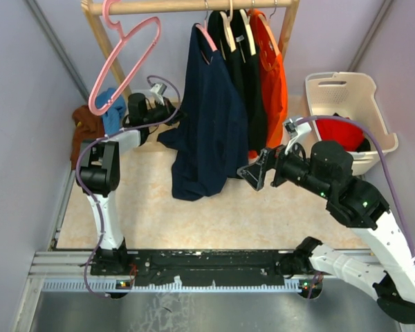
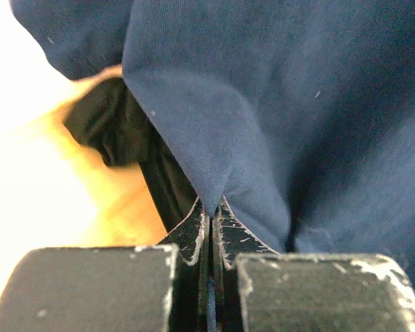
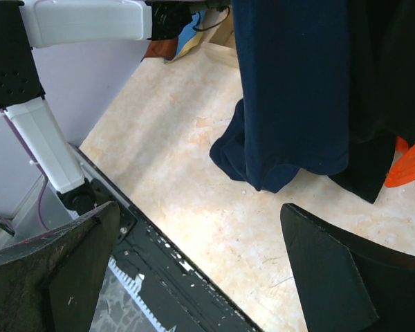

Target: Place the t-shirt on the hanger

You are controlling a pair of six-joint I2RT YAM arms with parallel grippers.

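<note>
A navy t-shirt [image 1: 211,131] hangs from the rail with a pink hanger [image 1: 206,36] at its neck. In the top view my left gripper [image 1: 180,116] is at the shirt's left side. The left wrist view shows the navy cloth [image 2: 194,131] drawn to a point at the tips of my left gripper, which is shut on it. My right gripper [image 1: 264,181] stands open and empty near the shirt's lower right. In the right wrist view, the shirt's hem [image 3: 290,152] lies beyond the wide-apart fingers [image 3: 332,277].
An empty pink hanger [image 1: 154,43] hangs from the rail [image 1: 173,6] at left. Black garments [image 1: 254,90] and an orange one [image 1: 271,83] hang close on the shirt's right. A cream basket [image 1: 373,117] holds red cloth. The front floor [image 1: 145,214] is clear.
</note>
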